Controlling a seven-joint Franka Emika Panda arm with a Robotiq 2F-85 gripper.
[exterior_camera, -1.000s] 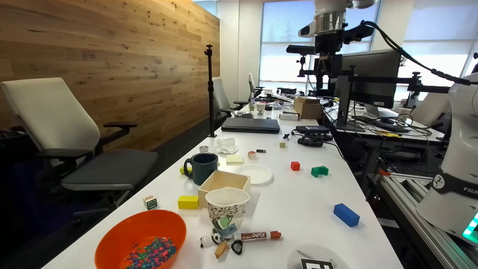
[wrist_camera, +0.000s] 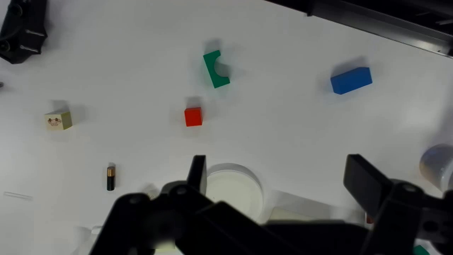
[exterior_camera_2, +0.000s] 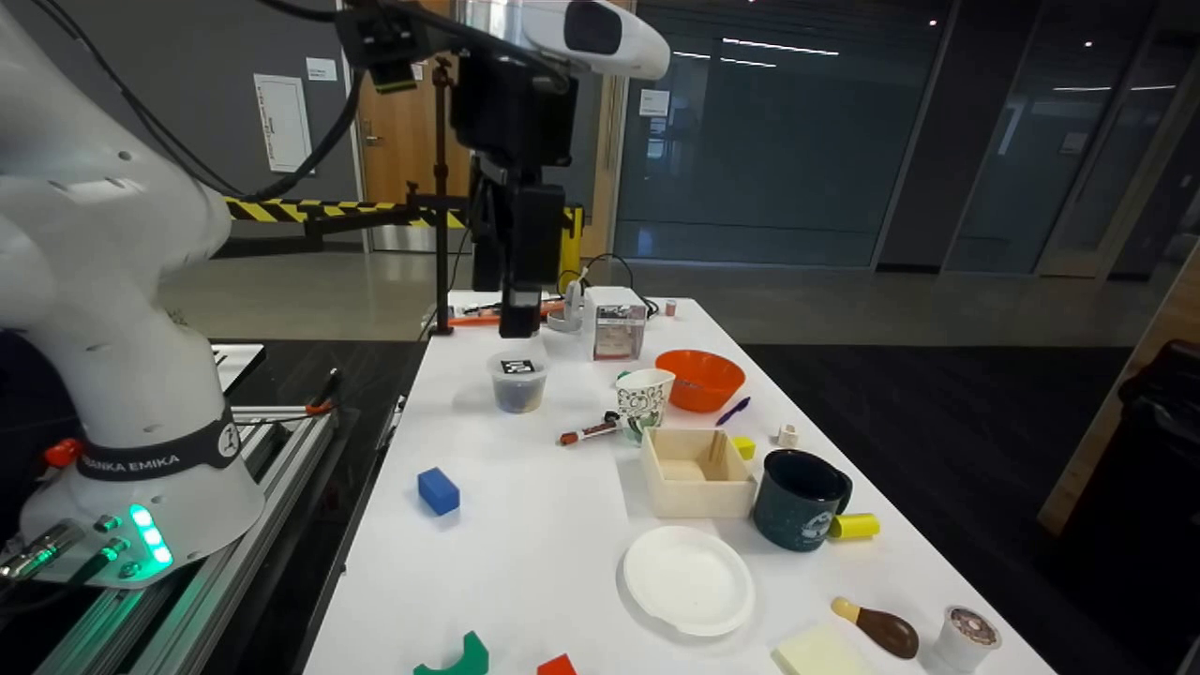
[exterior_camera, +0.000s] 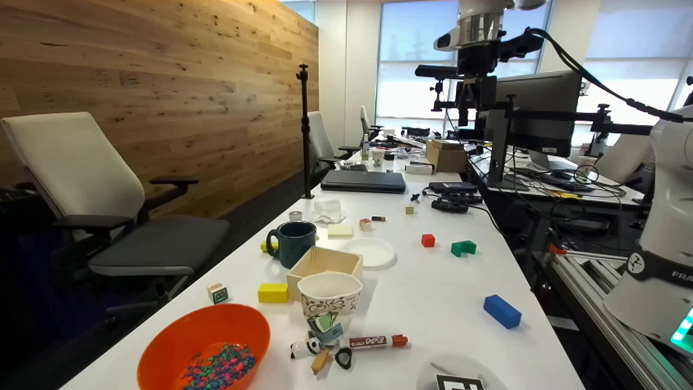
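High above the white table hangs my gripper, its fingers wide apart and nothing between them, so it is open. In the wrist view, a red cube (wrist_camera: 193,117), a green arch block (wrist_camera: 215,70) and a blue block (wrist_camera: 351,80) lie on the bare table beyond the fingertips. Below the gap between the fingers sits a white plate (wrist_camera: 235,193), empty and partly covered by the left finger. A wooden box (exterior_camera_2: 699,478) stands open beside a dark mug (exterior_camera_2: 799,501), with a paper cup (exterior_camera_2: 643,396) near it.
An orange bowl (exterior_camera: 202,344) holds many small coloured pieces. A red marker (exterior_camera: 377,341) lies by the cup, and a lidded tub (exterior_camera_2: 518,388) stands near the robot's side. Yellow block (exterior_camera: 273,293) and laptop (exterior_camera: 363,181) lie further off. Free table surrounds the blue block.
The arm and gripper have shifted very slightly in exterior view 1. The objects on the table lie where they were.
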